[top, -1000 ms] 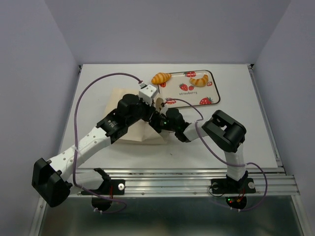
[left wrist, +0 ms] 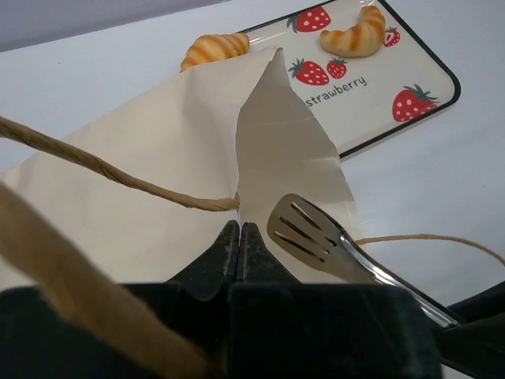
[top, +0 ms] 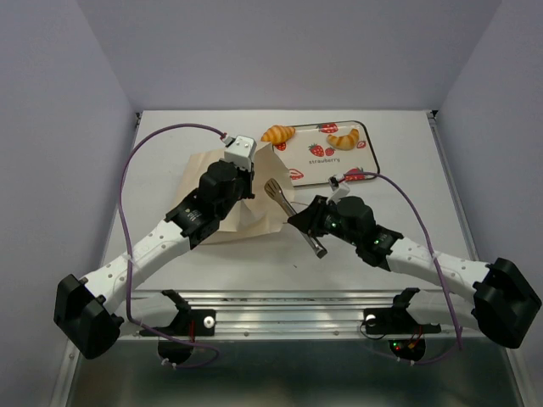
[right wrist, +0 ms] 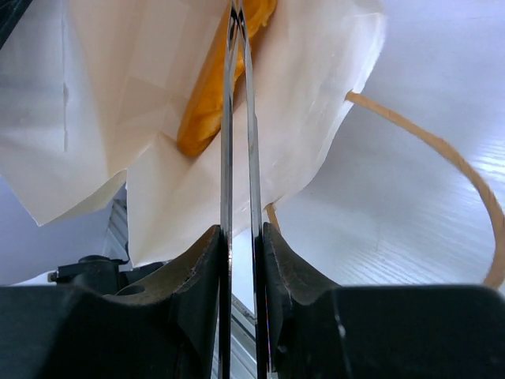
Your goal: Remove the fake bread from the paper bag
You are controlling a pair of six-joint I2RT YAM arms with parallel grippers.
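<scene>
The cream paper bag lies opened, with twisted handles, under my left gripper, which is shut at its edge with nothing clear between its fingers. An orange bread lies inside the bag in the right wrist view. My right gripper is shut on metal tongs just right of the bag; their slotted head is by the bag's opening in the left wrist view. In the right wrist view the tongs' metal lengths cross over the bread; I cannot tell whether they touch it.
A strawberry tray at the back holds a croissant; another bread roll sits at its left corner. The table's right side is clear. The front edge has a metal rail.
My right gripper has moved right and toward the front with the tongs, uncovering more of them beside the bag. My left gripper has shifted slightly left.
</scene>
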